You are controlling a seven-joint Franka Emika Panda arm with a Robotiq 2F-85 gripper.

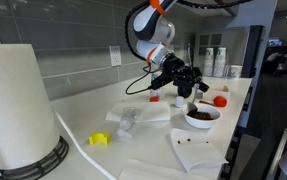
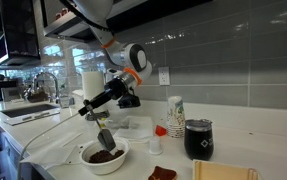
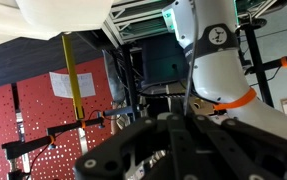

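Observation:
Over the white bowl (image 1: 201, 118), my gripper (image 1: 187, 84) is shut, small and dark against the arm in exterior view 1. A grey spatula (image 2: 105, 139) stands tilted with its blade down at the bowl's dark brown contents (image 2: 105, 156) in exterior view 2. Its upper end is close below my gripper. Whether the fingers grasp it is too small to tell. In the wrist view, the fingertips are not clear against the dark shapes at the bottom.
Left of the bowl are a white cloth (image 1: 146, 113), a clear bottle (image 1: 126, 121) and a yellow item (image 1: 100, 138). A red ball (image 1: 220, 101) lies behind the bowl. A dark tumbler (image 2: 199, 140) stands to the bowl's right in exterior view 2. The front-left counter has a large white roll on it.

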